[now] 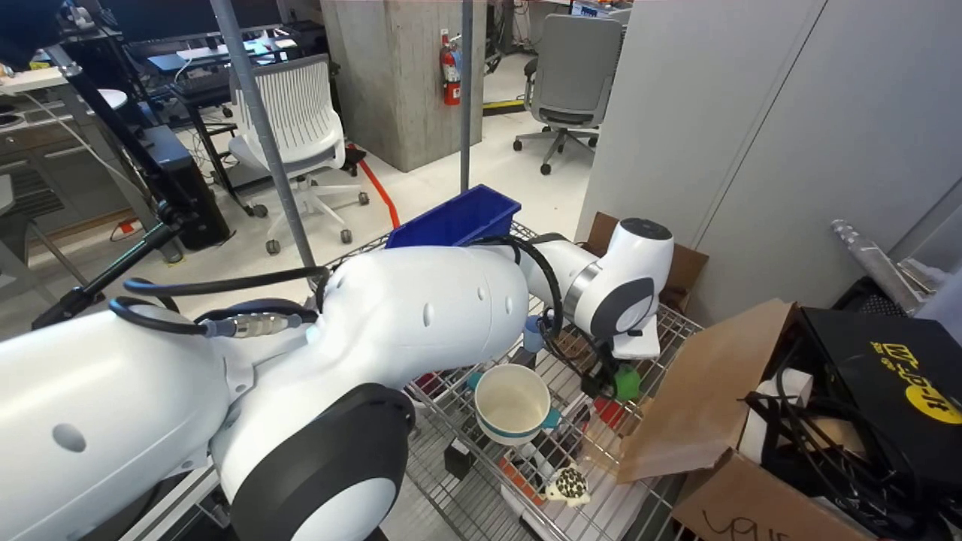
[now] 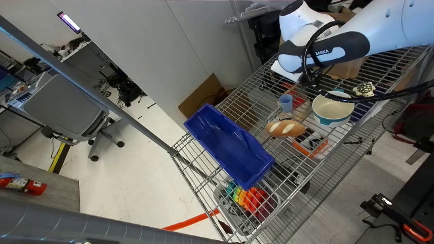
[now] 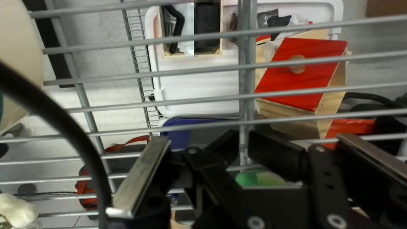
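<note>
My gripper is shut on a green object [image 3: 259,178], partly seen between the dark fingers in the wrist view. The same green object [image 1: 628,382] shows under the hand in exterior view 1, above the wire shelf; its full shape is hidden. Left of the hand in that view stands a cream pot [image 1: 512,403] with teal handles. In exterior view 2 the arm and hand hide the green object, and the cable crosses in front of the pot's upper part.
On the shelf are a blue cup [image 2: 285,103], a bread loaf [image 2: 284,128], a turtle figure [image 2: 364,88] and a long, empty blue bin [image 2: 232,146]. An open cardboard box [image 1: 694,406] borders the shelf on the right in exterior view 1.
</note>
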